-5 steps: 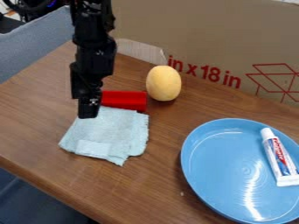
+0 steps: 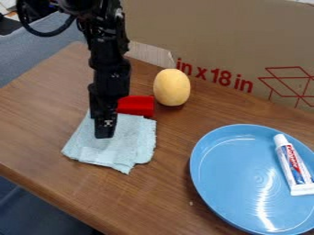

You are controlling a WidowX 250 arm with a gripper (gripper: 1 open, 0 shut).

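My black gripper (image 2: pixel 105 124) is lowered over the light blue folded cloth (image 2: pixel 123 151), its open fingertips at the cloth's upper part. Behind it and partly hidden lies a red object (image 2: pixel 136 106). A pale yellow egg-shaped object (image 2: pixel 172 86) sits just right of the red one.
A blue plate (image 2: pixel 233 184) at the right holds a toothpaste tube (image 2: pixel 293 165). A cardboard box (image 2: pixel 227 37) stands along the back. The wooden table is clear at the left, with its edge (image 2: pixel 50 191) at the front left.
My gripper has moved down, from above and beside the red object to the top of the cloth. The other things have not visibly moved.
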